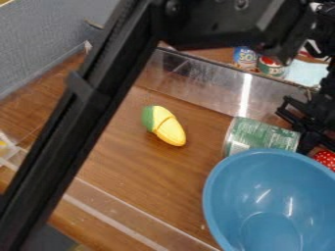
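My black gripper (309, 122) is at the right edge, beside a green-labelled can (254, 136) that lies on its side behind a blue bowl (272, 206). The gripper is partly cut off by the frame, and whether its fingers are open or shut is hard to see. A yellow toy corn with a green husk (167, 125) lies on the wooden surface (144, 181). A red, white-spotted object (326, 159) shows behind the bowl.
My arm crosses the upper left diagonally. A metal ledge (222, 83) runs along the back, with small cans (271, 66) beyond it. The middle of the wooden surface around the corn is clear.
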